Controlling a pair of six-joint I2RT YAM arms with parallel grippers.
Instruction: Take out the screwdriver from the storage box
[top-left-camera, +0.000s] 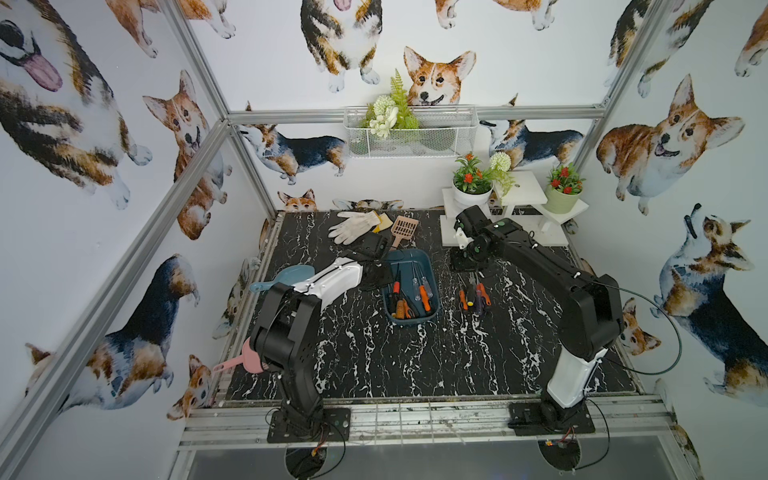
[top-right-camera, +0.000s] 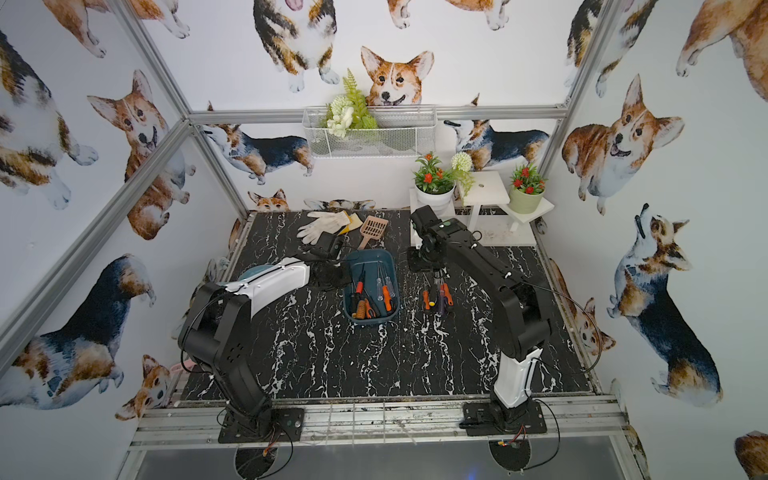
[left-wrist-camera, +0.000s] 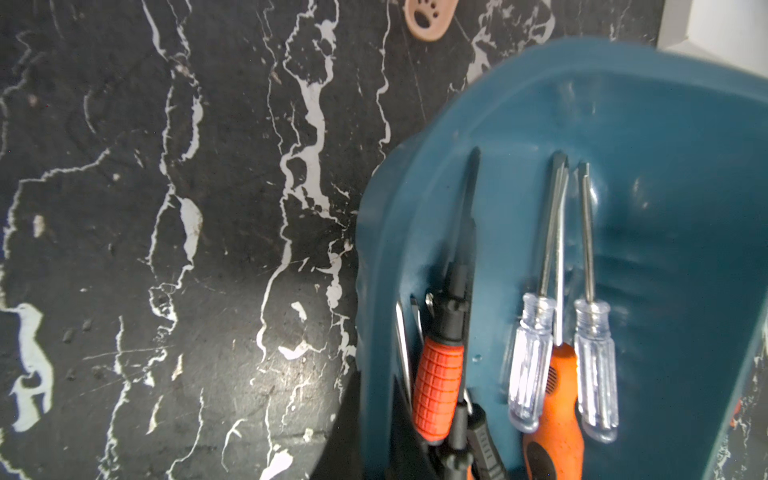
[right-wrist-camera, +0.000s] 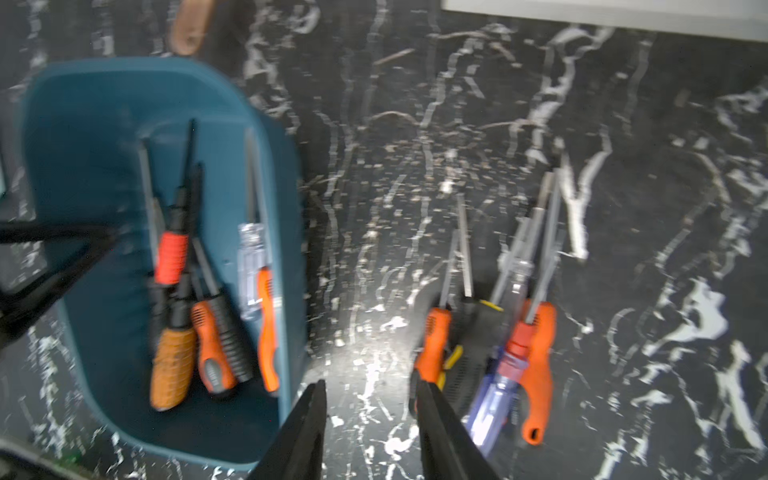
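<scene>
The blue storage box (top-left-camera: 434, 277) holds several screwdrivers. In the left wrist view a red-handled screwdriver (left-wrist-camera: 439, 388) lies along its left side, beside clear-handled ones (left-wrist-camera: 596, 372) and an orange-handled one (left-wrist-camera: 556, 424). My left gripper is shut at the box's left rim, its dark fingers on either side of the wall. To the right of the box, my right gripper is open over the table, nothing between its fingers. Outside the box lies a group of screwdrivers, including an orange-handled one (right-wrist-camera: 541, 372) and a purple-and-red one (right-wrist-camera: 500, 392).
Behind the box lie a tan slotted scoop (top-left-camera: 405, 229) and white gloves (top-left-camera: 353, 227). A white stand (top-left-camera: 524, 192) with potted flowers (top-left-camera: 472, 188) is at the back right. On the left are a blue scoop (top-left-camera: 292, 274) and a pink one (top-left-camera: 249, 357). The front table is clear.
</scene>
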